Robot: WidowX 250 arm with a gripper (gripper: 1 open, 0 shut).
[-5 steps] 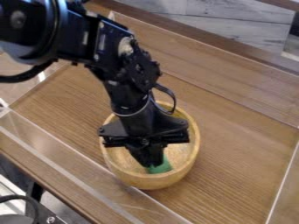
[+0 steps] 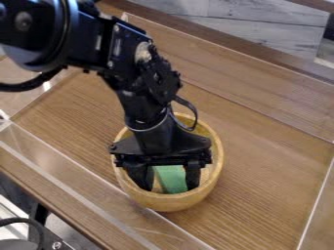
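Note:
My black gripper (image 2: 167, 176) reaches down into a yellow-tan bowl (image 2: 183, 202) in the lower middle of the camera view, its fingers apart on either side of a green object (image 2: 174, 180) lying inside. The gripper body hides much of the bowl's inside and part of the green object, whose exact shape I cannot tell.
The wooden table (image 2: 261, 166) is clear to the right and at the back. A transparent edge runs along the left and front of the table, and a dark cable shows at the lower left corner. A grey wooden wall stands behind.
The gripper's fingers have spread apart around the green object, and more of that object shows between them than a second ago. The bowl has stayed about where it was.

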